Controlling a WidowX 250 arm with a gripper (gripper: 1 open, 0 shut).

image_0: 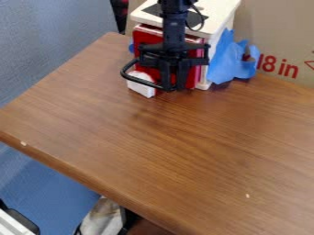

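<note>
My black gripper (170,69) hangs at the top centre of the camera view, in front of a red object (145,37) that sits against a white box-like stand (211,13). A small white piece (140,85) lies at the red object's lower left, behind part of the gripper. The gripper covers much of the red object, and whether its fingers hold anything cannot be seen.
A crumpled blue item (234,60) lies right of the stand, before a cardboard panel (280,32) with red print. The wooden table (147,156) is clear in front and to the left, its left edge running diagonally.
</note>
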